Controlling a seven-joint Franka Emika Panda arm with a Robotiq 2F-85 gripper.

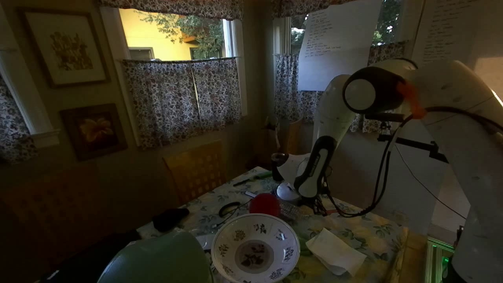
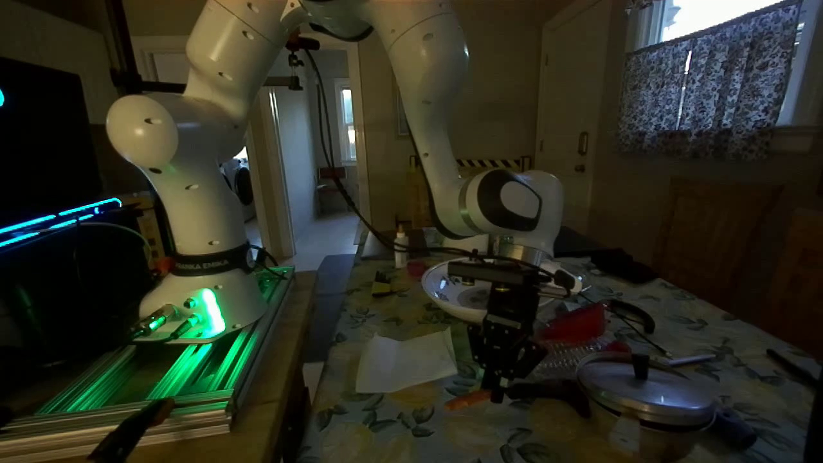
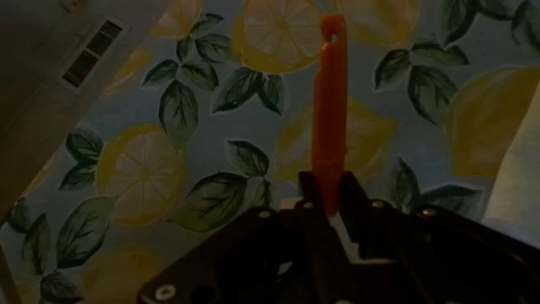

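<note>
An orange handle [image 3: 330,101] with a small hole at its far end stands between the fingers of my gripper in the wrist view. The fingers are shut on it; what continues beyond them is hidden. In the second exterior view, the gripper [image 2: 497,390] points down close to the tablecloth, and the orange handle [image 2: 468,400] sticks out to its left. Whether the handle touches the cloth, I cannot tell. In the first exterior view only a bit of orange [image 1: 332,212] shows beside the dark gripper.
A lidded pot [image 2: 648,390] stands close to the gripper's right, its dark handle reaching toward it. A red object [image 2: 575,324] lies behind. The patterned bowl [image 1: 226,236] and white paper [image 2: 405,361] are nearby. Open tablecloth [image 2: 386,432] lies at front left.
</note>
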